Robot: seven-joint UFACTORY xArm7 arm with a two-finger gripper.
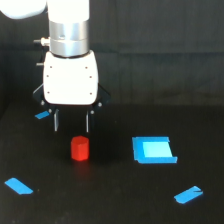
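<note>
A small red cylinder stands upright on the black table, left of the middle of the camera view. My gripper is open, pointing down, with its two thin dark fingers spread left and right. In the picture its fingertips end just above the cylinder's top, one to either side. Whether they are in line with the cylinder in depth I cannot tell. Nothing shows between the fingers.
To the right, blue tape frames a pale square on the table. Strips of blue tape lie at the front left and front right. The surface between cylinder and square is bare. A dark curtain hangs behind.
</note>
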